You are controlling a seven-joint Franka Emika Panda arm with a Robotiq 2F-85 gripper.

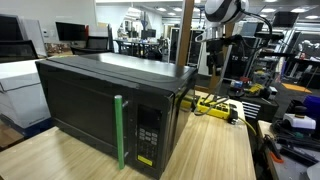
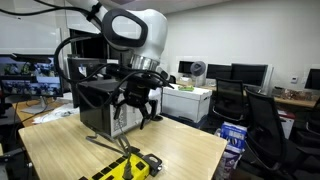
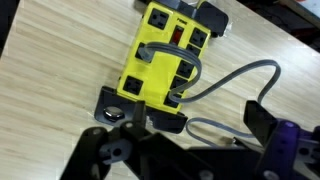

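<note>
My gripper is open, its dark fingers wide apart with nothing held between them. In the wrist view it hangs above a yellow and black power strip lying on the wooden table. A grey cable loops from the strip across the space between the fingers. From exterior view 2, the gripper shows above and behind the yellow power strip. A large black microwave with a green door handle stands on the table, clear of the gripper.
Bare wooden table lies beside the microwave. In exterior view 2, free tabletop extends right of the power strip. Office chairs stand beyond the table's edge, with a blue and white box nearby.
</note>
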